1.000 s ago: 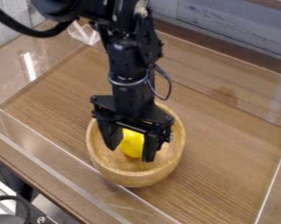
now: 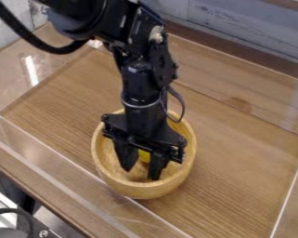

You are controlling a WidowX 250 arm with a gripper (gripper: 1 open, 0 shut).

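My black gripper (image 2: 142, 160) reaches straight down into a tan round bowl (image 2: 146, 188) near the middle of the camera view. Its two fingers are inside the bowl, low around a yellow object (image 2: 142, 154), which is mostly hidden behind the gripper. Whether the fingers touch or hold it cannot be seen clearly.
The bowl stands on a wooden table (image 2: 238, 121) near its front-left edge. The table is clear to the right and behind at left. A pale wall (image 2: 238, 23) runs along the back.
The gripper has moved lower into the bowl, and its fingers look closer together. The yellow object is now more hidden.
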